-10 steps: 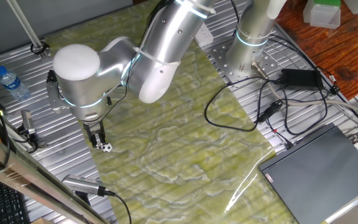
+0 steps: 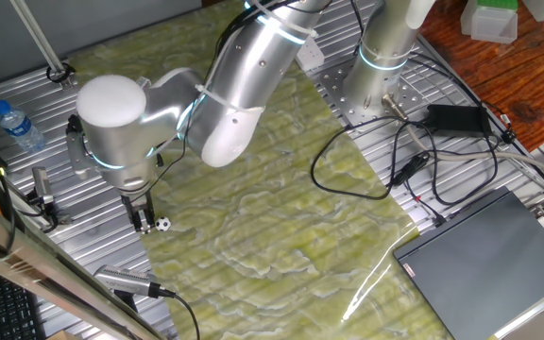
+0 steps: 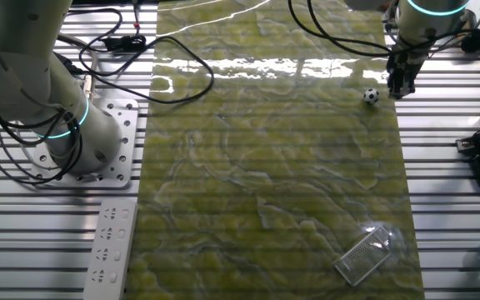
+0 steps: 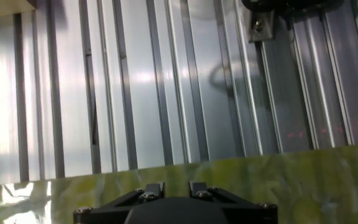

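A small black-and-white soccer ball (image 2: 163, 225) rests near the edge of the green marbled mat (image 2: 253, 274). Just left of it, in exterior view 1, my gripper (image 2: 144, 227) hangs low with its fingers pointing down. Exterior view 2 shows the ball (image 3: 371, 96) slightly apart from the gripper (image 3: 401, 90), on the mat's side of it. In the wrist view the two fingertips of the gripper stand apart, open, with nothing between them. The ball is out of sight there; ribbed metal and a strip of mat fill that view.
A flat, clear grater-like piece (image 3: 363, 257) lies on the mat. Off the mat are a water bottle (image 2: 19, 127), a silver cylindrical device (image 2: 126, 280) near the gripper, a dark laptop (image 2: 494, 269) and looped black cables (image 2: 348, 195). Most of the mat is bare.
My gripper has shifted a little left, from against or over the ball to beside it. The ball stays in nearly the same place on the mat.
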